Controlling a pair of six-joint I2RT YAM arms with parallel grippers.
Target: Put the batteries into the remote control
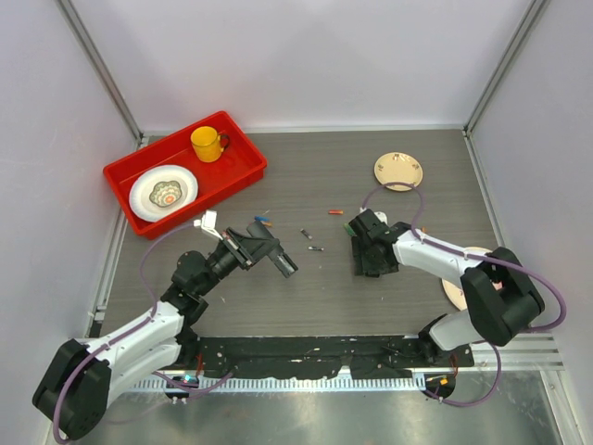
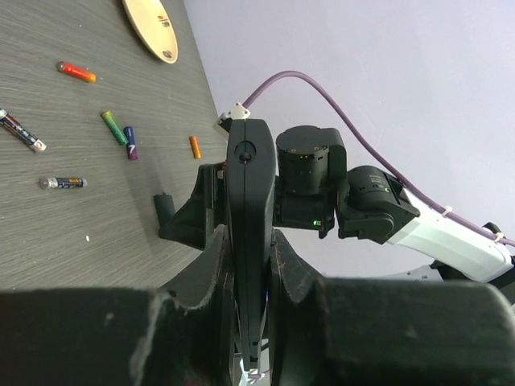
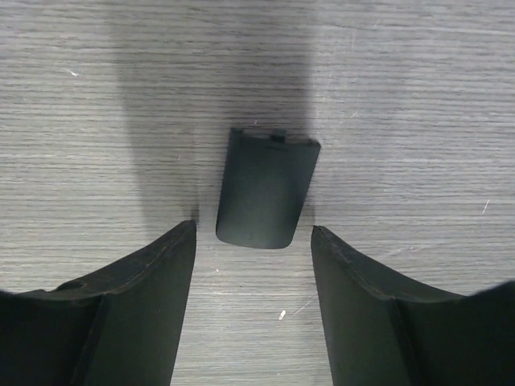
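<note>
My left gripper is shut on the black remote control (image 1: 282,260), holding it above the table left of centre. In the right wrist view the battery cover (image 3: 267,189), a small black piece, lies on the table between the parted fingers of my right gripper, touching neither. Two dark AAA-like batteries lie loose near the remote: one battery (image 1: 307,234) farther back, another battery (image 1: 316,248) closer. The remote's battery compartment faces away from every view now. From above, the right arm hides the cover.
Other loose batteries lie about: a red one (image 2: 76,71), a green one (image 2: 113,127), a purple one (image 2: 130,143) and an orange one (image 2: 195,146). A red tray (image 1: 243,181) stands back left. Plates, one at the back (image 1: 398,171), sit on the right. The front middle is bare.
</note>
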